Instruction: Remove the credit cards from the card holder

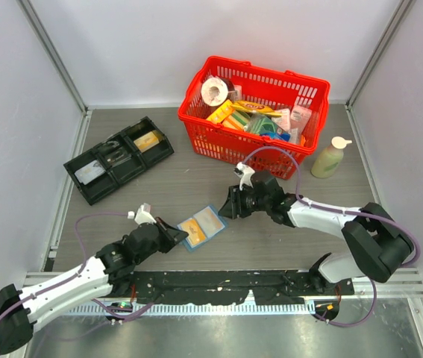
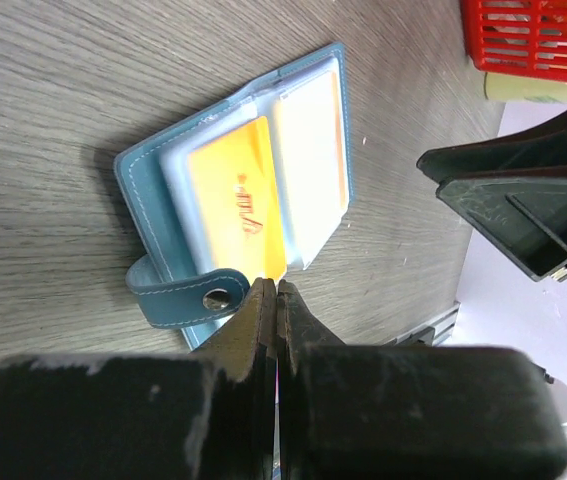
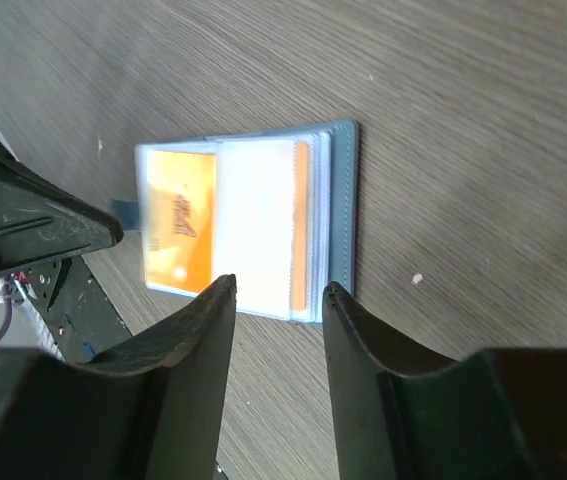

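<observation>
The blue card holder (image 1: pixel 202 227) lies open on the table between my grippers, showing an orange card (image 2: pixel 238 200) and white cards (image 3: pixel 252 226) in clear sleeves; its strap with a snap (image 2: pixel 188 296) is at the left gripper's end. My left gripper (image 1: pixel 180 237) is shut by that strap, with nothing seen between its fingers. My right gripper (image 1: pixel 227 208) is at the holder's other end, open, above the table with nothing between its fingers.
A red basket (image 1: pixel 250 142) full of packets stands at the back. A black tray (image 1: pixel 118 159) lies back left, a pump bottle (image 1: pixel 327 160) at the right. The table around the holder is clear.
</observation>
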